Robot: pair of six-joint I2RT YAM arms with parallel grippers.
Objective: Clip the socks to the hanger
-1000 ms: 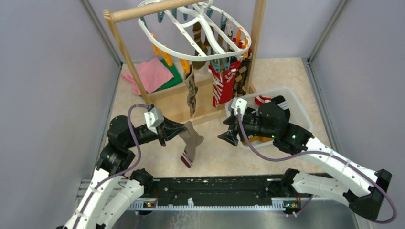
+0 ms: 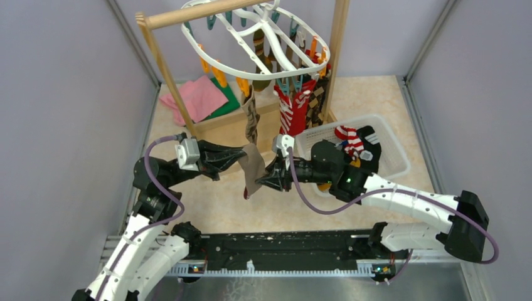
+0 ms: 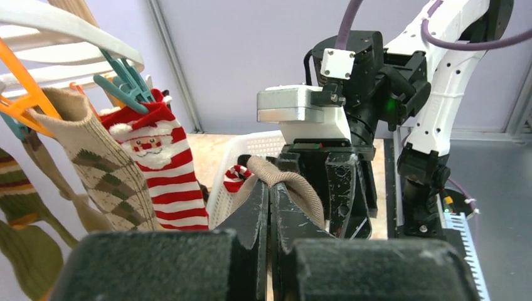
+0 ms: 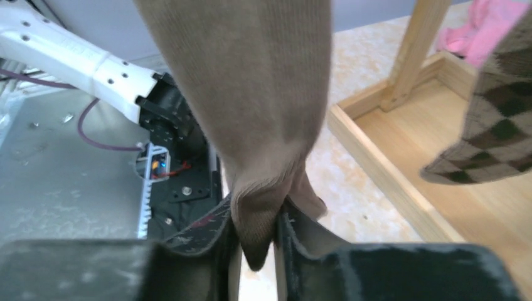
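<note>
A taupe sock (image 2: 253, 164) hangs from my left gripper (image 2: 240, 152), which is shut on one end of it at the centre of the top view. My right gripper (image 2: 266, 179) has its fingers around the sock lower down; in the right wrist view cloth fills the space between them, and whether they grip it is unclear. Socks hang from clips on the white round hanger (image 2: 254, 76), among them a beige patterned one (image 3: 113, 169) and a red Santa one (image 3: 166, 175).
A white basket (image 2: 395, 150) of socks stands at right, behind my right arm. A wooden frame (image 2: 157, 50) carries the hanger. Pink (image 2: 197, 97) and green cloths lie at back left. The front table is clear.
My right gripper has moved left to the sock's lower part. My left gripper has risen slightly in the top view with the sock, whose lower end is now bunched at the right gripper.
</note>
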